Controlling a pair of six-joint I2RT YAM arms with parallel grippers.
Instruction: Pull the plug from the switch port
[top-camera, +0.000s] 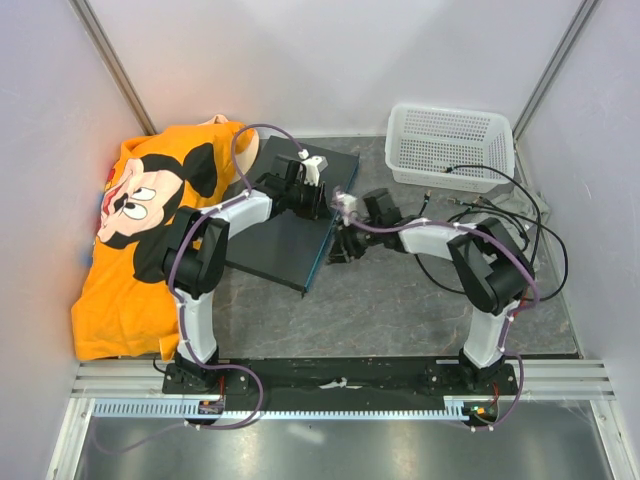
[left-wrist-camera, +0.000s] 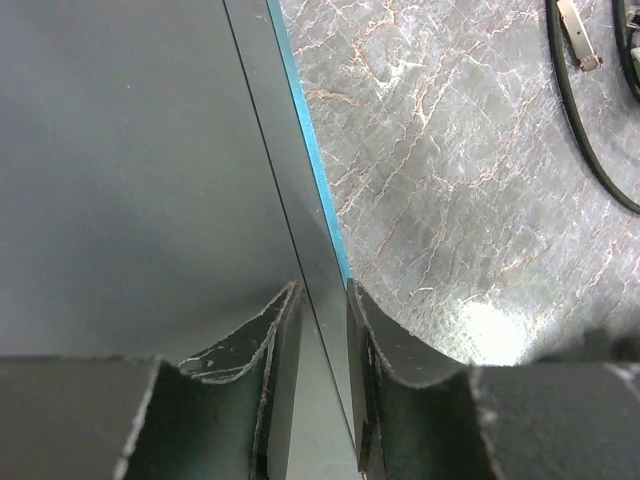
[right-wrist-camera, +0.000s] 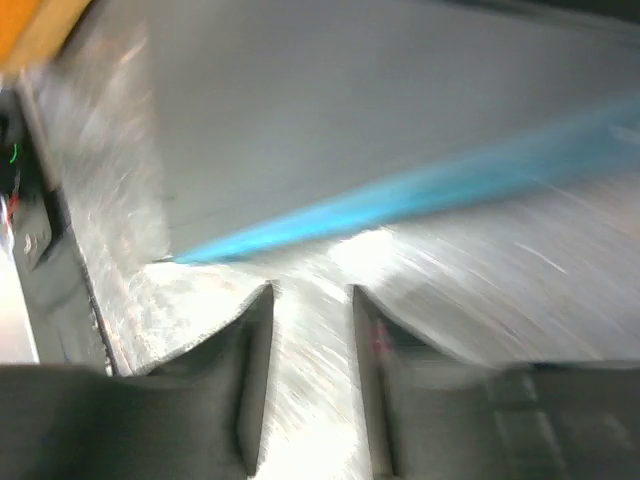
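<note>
A large dark board (top-camera: 275, 245) with a blue strip along its right edge lies in the middle. My left gripper (top-camera: 312, 205) hangs over it; in the left wrist view its fingers (left-wrist-camera: 390, 390) are slightly apart beside the blue strip (left-wrist-camera: 315, 160), with nothing seen held. My right gripper (top-camera: 345, 245) is just right of the board, blurred, part open with nothing visible between its fingers in the right wrist view. Black cables (top-camera: 540, 240) lie at the right, one with a small metal end (left-wrist-camera: 575, 30). I cannot make out a switch port.
A white basket (top-camera: 450, 140) stands at the back right, and an orange cartoon cloth (top-camera: 120, 300) covers the left side. The grey floor in front of the board is clear.
</note>
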